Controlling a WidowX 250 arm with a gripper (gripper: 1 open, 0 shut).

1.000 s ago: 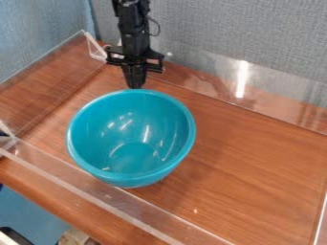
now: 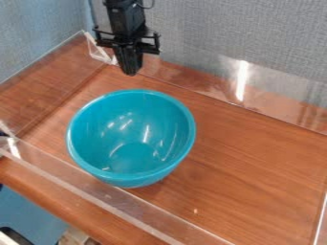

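Observation:
A large teal bowl (image 2: 130, 144) rests upright on the wooden floor of the tray in the middle of the view. Above and behind it, at the top centre, hangs my black gripper (image 2: 130, 70), apart from the bowl. Its fingers point down and look shut, with nothing visible between them.
Clear low walls edge the wooden surface (image 2: 255, 163), which is free to the right of the bowl and at the far left. Grey textured walls stand behind and at the left.
My gripper has risen a little and shifted slightly left since a second ago. The bowl has stayed where it was.

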